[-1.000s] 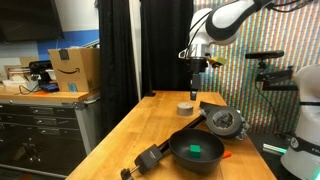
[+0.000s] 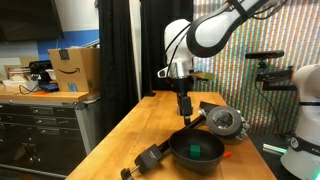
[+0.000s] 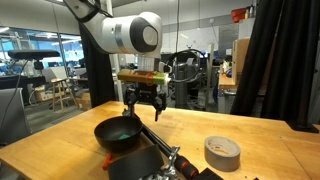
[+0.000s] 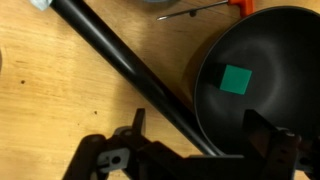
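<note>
A black bowl [image 2: 196, 150] sits on the wooden table with a small green block [image 4: 235, 79] lying inside it. My gripper is open, its two dark fingers wide apart and nothing held between them. In exterior view 1 the gripper [image 2: 186, 107] hangs above the table, a little above and behind the bowl. From the wrist, the bowl and block show beyond the fingers, toward the right. A black bar [image 4: 122, 61] runs diagonally beside the bowl, passing under the gap between the fingers.
A tape roll [image 3: 222, 152] stands apart on the table. A round metallic object [image 2: 225, 121] lies close to the bowl, and an orange-handled tool [image 4: 243, 6] is beside the bowl. Bare tabletop [image 2: 125, 130] stretches to the left in exterior view 1.
In exterior view 1 my arm has swung left and nearer the camera, coming from over the back of the table toward the bowl. The bowl and block have stayed put.
</note>
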